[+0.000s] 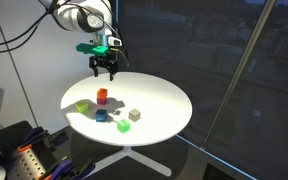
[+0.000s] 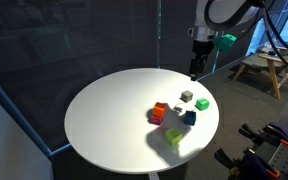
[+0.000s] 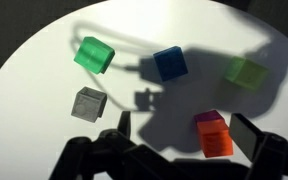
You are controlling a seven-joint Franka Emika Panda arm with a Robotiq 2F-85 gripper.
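My gripper (image 1: 103,73) is open above the far left part of the round white table, with empty air between its fingers. Below it, an orange block (image 1: 102,92) rests on a magenta block (image 1: 102,100). In the wrist view the orange block (image 3: 215,139) appears close to the right finger, inside the span of the fingers, with a strip of the magenta block (image 3: 208,116) showing past it. A clear height separates the fingertips from the stack in exterior view 1.
Loose on the table are a blue block (image 3: 170,64), a yellow-green block (image 3: 246,73), a green block (image 3: 94,55) and a grey block (image 3: 89,104). They stand apart from the stack. Much of the table's far side (image 2: 114,100) is bare.
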